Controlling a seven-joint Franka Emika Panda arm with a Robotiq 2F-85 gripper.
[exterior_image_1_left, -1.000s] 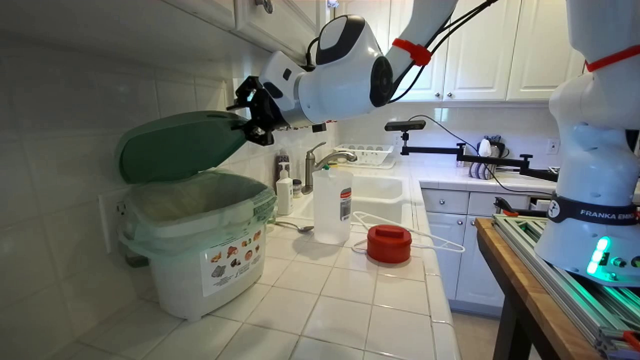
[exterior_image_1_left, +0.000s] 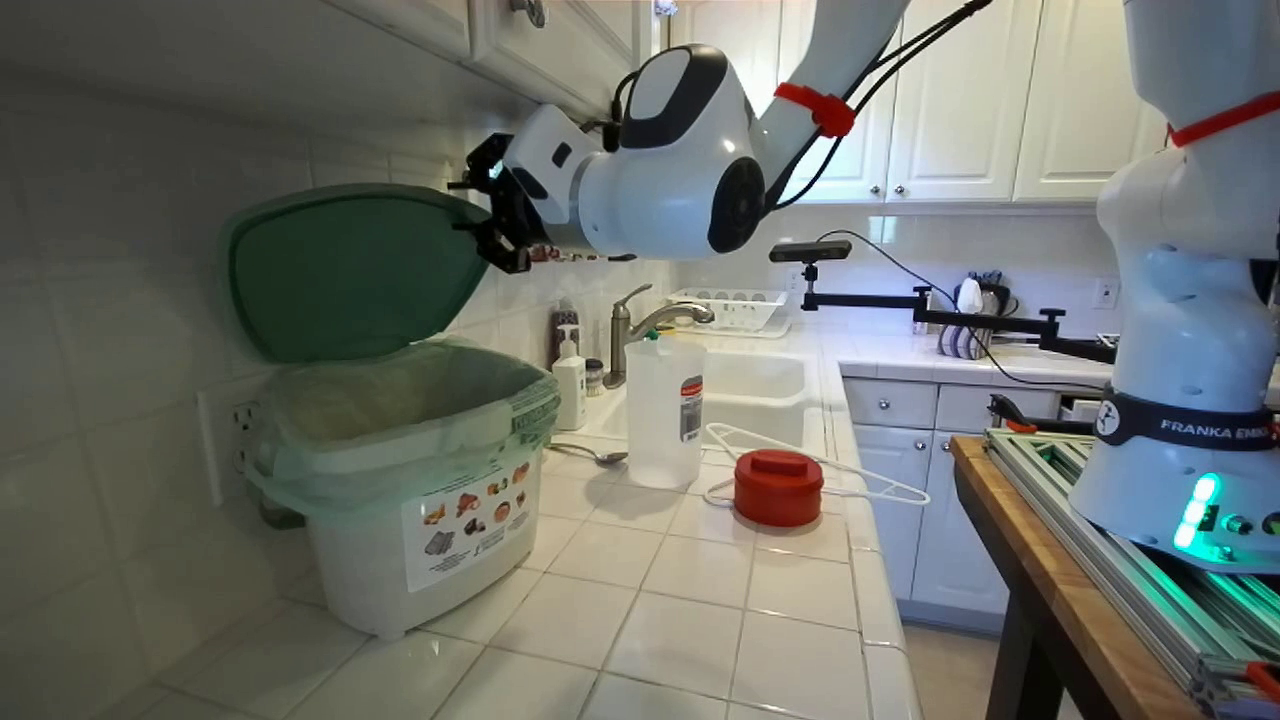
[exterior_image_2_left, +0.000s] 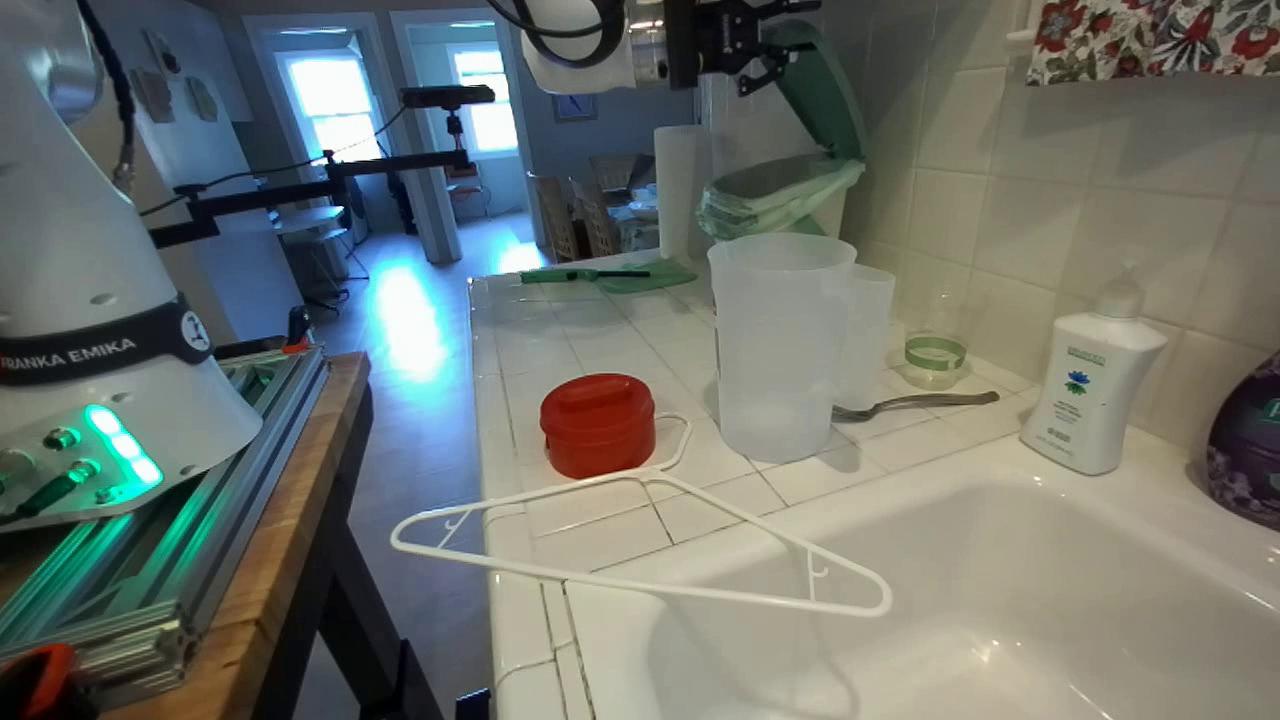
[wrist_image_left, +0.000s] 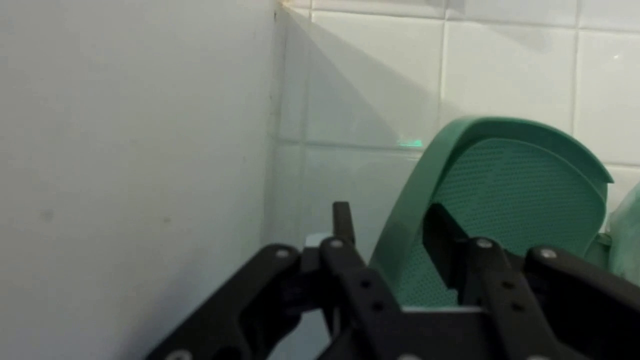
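Note:
A white bin (exterior_image_1_left: 360, 552) lined with a pale green bag (exterior_image_1_left: 537, 408) stands on the counter at the left of exterior view 1. Its dark green lid (exterior_image_1_left: 348, 270) is hinged up steeply, close to the tiled wall. My gripper (exterior_image_1_left: 462, 206) is at the lid's upper edge, shut on it. In the wrist view the rim of the lid (wrist_image_left: 414, 210) passes between the two black fingers, one outside the lid and one over its inner face. Exterior view 2 shows the raised lid (exterior_image_2_left: 828, 90) from the other side, below the gripper's fingers.
A clear pitcher (exterior_image_2_left: 780, 348), a red lidded container (exterior_image_2_left: 600, 426), a spoon (exterior_image_2_left: 918, 406) and a white hanger (exterior_image_2_left: 708, 588) lie between bin and sink (exterior_image_2_left: 1020, 612). White cabinets (exterior_image_1_left: 564, 48) hang low above the arm. Open counter (exterior_image_1_left: 684, 612) lies in front of the bin.
The lid has swung up from a shallower tilt to a steeper one, its edge moving with my gripper. My wrist has levelled out, and the bin has shifted slightly to the right.

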